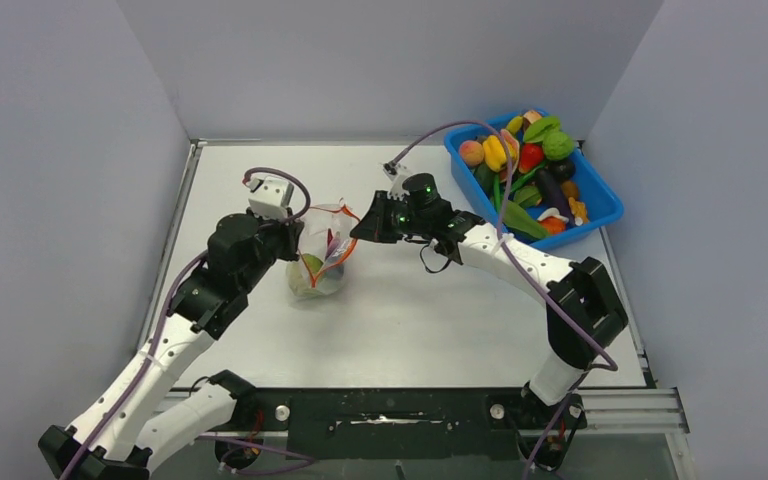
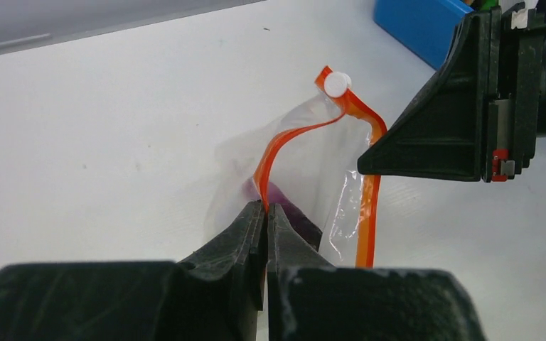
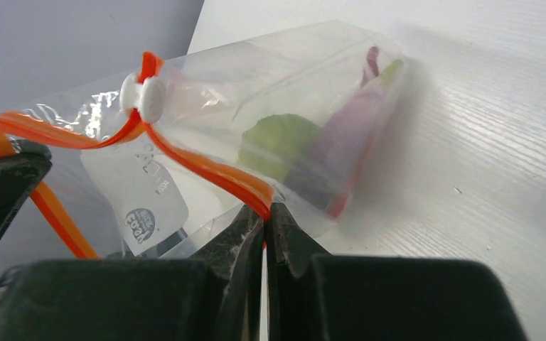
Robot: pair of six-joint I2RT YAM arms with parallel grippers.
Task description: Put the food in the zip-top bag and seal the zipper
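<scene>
A clear zip bag with orange zipper edges and a white slider stands between my grippers, holding a green item and purple produce. My left gripper is shut at the left zipper strip; in its view that strip runs into the fingertips. My right gripper is shut on the bag's zipper edge.
A blue bin full of assorted food sits at the back right. The white table is otherwise clear, bordered by walls.
</scene>
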